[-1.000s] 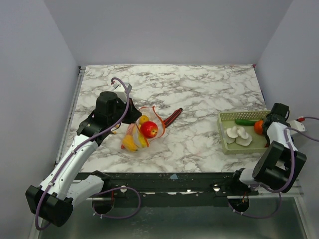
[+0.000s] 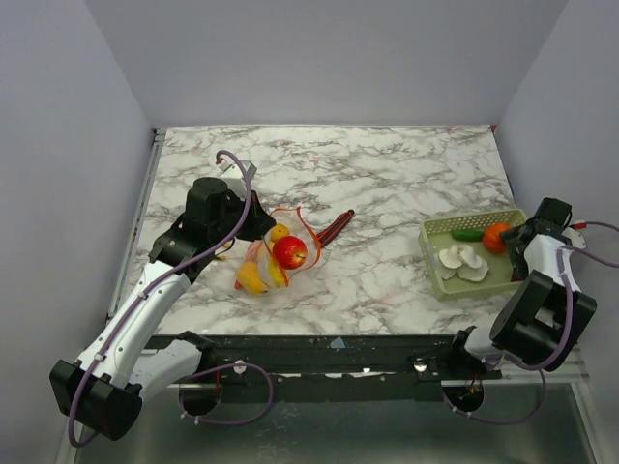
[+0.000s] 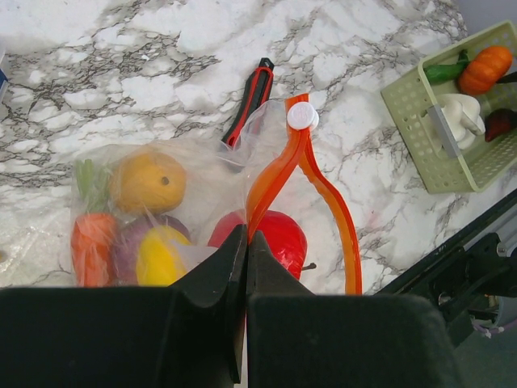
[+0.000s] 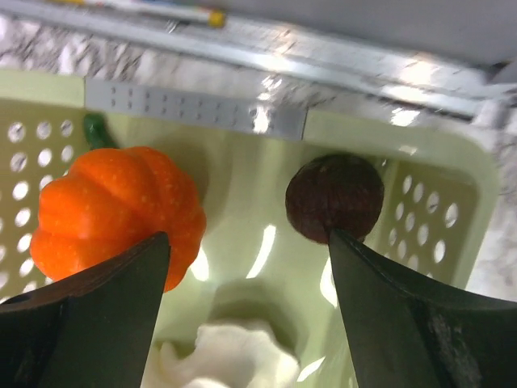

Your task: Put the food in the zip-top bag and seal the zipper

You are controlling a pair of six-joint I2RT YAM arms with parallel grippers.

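A clear bag [image 3: 121,202] with orange zipper holds several foods, including a red apple [image 2: 290,251] and a carrot [image 3: 93,242]. My left gripper is shut at the bag's edge; whether film is between its fingers is hard to tell. My right gripper stands open over the green basket [image 3: 404,121], between an orange pumpkin [image 4: 117,210] and a dark red item [image 4: 331,194]. The basket also holds a cucumber [image 2: 466,235] and white pieces [image 2: 462,261].
A red-and-black tool [image 2: 337,226] lies right of the bag. The back and middle of the marble table are clear.
My right gripper has shifted slightly at the basket's right end, and the basket has moved a little left. The left arm and bag look unchanged.
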